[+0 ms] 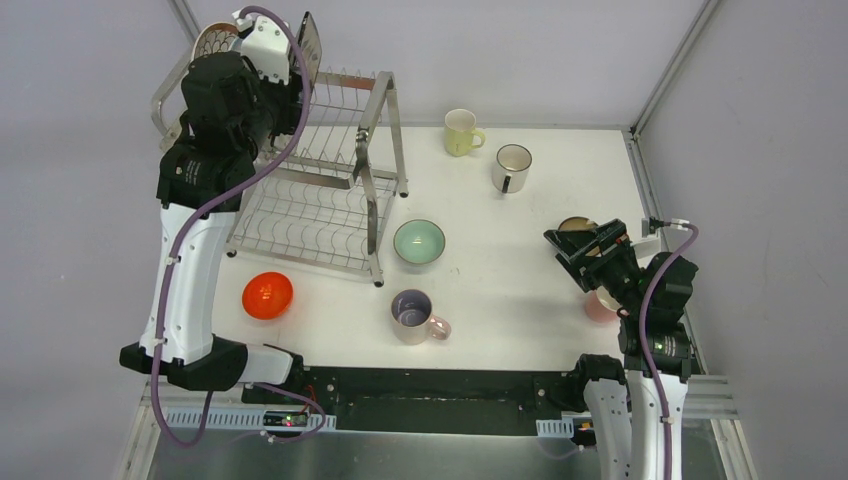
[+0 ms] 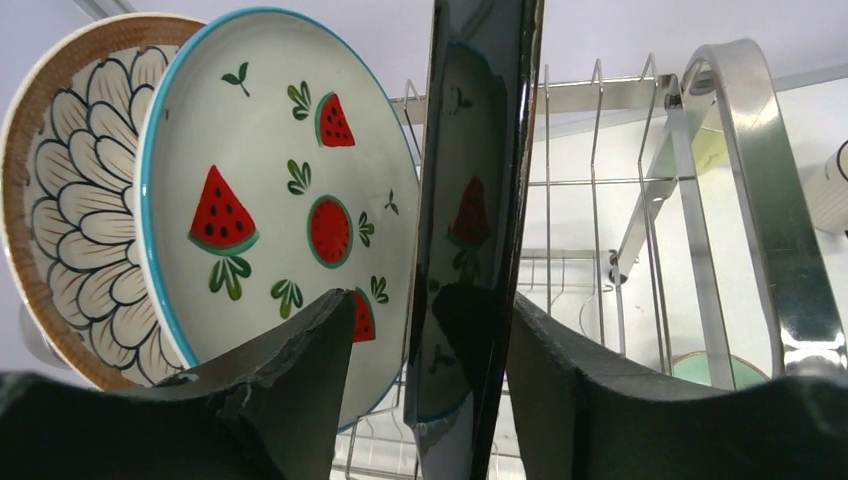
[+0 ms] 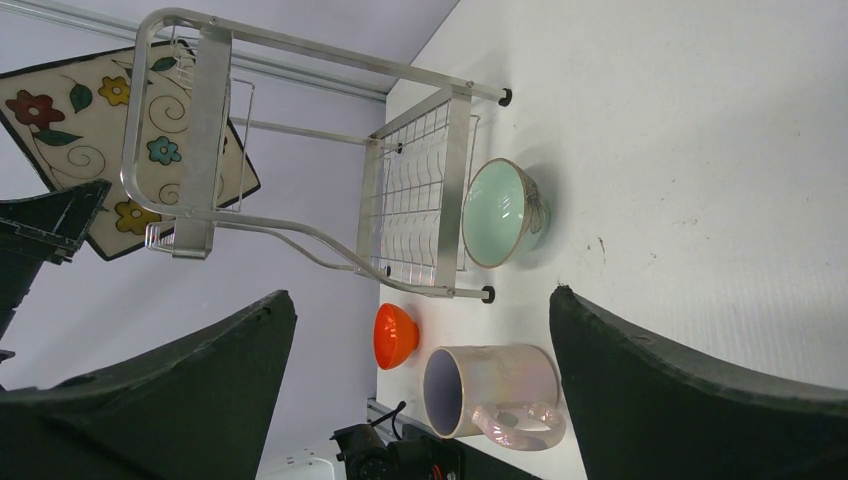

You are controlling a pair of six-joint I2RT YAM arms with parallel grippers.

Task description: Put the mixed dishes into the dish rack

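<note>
Plates stand on edge in the upper tier of the metal dish rack (image 1: 363, 130). In the left wrist view are a flower-patterned plate (image 2: 70, 200), a watermelon plate (image 2: 260, 120) and, edge-on, a dark glossy square plate (image 2: 470, 150), which shows flowers on its face (image 3: 80, 120) in the right wrist view. My left gripper has its fingers either side of the square plate; whether they grip it is unclear. My right gripper (image 1: 565, 245) hangs open at the table's right, empty between its fingers.
On the table are a green bowl (image 1: 419, 242), an orange bowl (image 1: 267, 295), a pink mug (image 1: 410, 320), a yellow mug (image 1: 460, 133) and a white mug (image 1: 512, 168). A tan bowl (image 1: 577, 225) and a pink item (image 1: 600, 310) lie partly under the right arm.
</note>
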